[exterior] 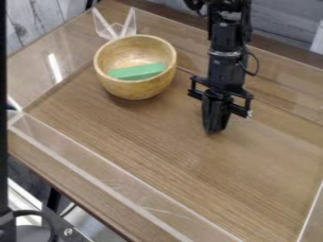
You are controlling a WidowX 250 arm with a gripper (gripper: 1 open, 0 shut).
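The black robot arm reaches down from the top of the view to my gripper (214, 121), which is low over the wooden table (177, 180) at the middle right. Its fingertips are dark and small, with nothing visible held between them; the gripper looks shut. A wooden bowl (159, 60) with a green oblong object (134, 73) in it stands to the left of the gripper, apart from it.
A clear plastic angular object (116, 28) sits behind the bowl at the back left. The front and right of the table are clear. Dark hardware (25, 227) shows at the bottom left corner.
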